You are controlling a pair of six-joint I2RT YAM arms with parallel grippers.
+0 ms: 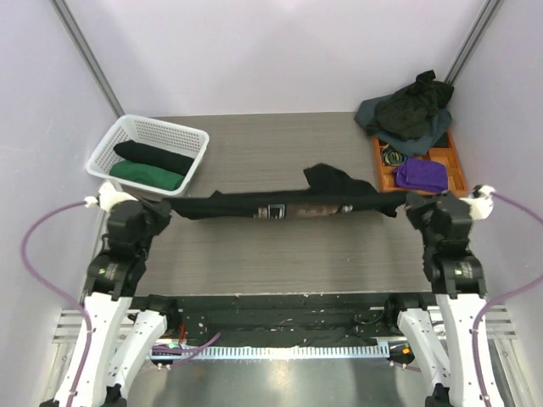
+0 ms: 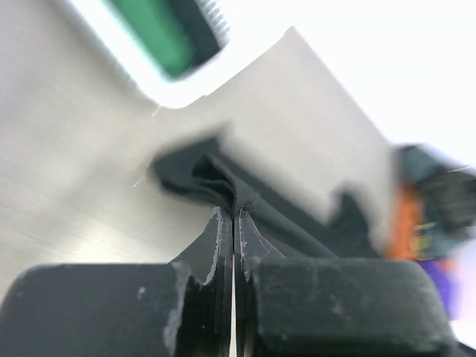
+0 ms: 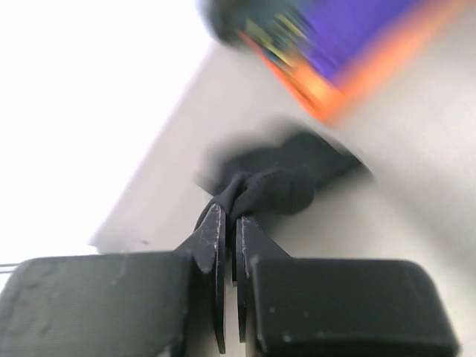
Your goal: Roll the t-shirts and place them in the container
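A black t-shirt (image 1: pixel 297 203) is stretched taut between my two grippers, its near edge lifted and a printed patch (image 1: pixel 276 211) showing on it. At the left end, my left gripper (image 1: pixel 167 206) is shut on the cloth; in the left wrist view a fold of the shirt (image 2: pixel 223 186) rises from between the fingertips. My right gripper (image 1: pixel 409 202) is shut on the opposite end, with a bunched fold (image 3: pixel 260 193) between its fingers in the right wrist view. Part of the shirt (image 1: pixel 335 180) still lies on the table behind the raised edge.
The white basket (image 1: pixel 197 140) at the back left holds a black roll (image 1: pixel 153 157) and a green roll (image 1: pixel 146 175). At the back right, an orange organizer (image 1: pixel 456 174) holds a purple cloth (image 1: pixel 422 175), with dark clothes (image 1: pixel 411 114) heaped on it. The front table area (image 1: pixel 280 263) is bare.
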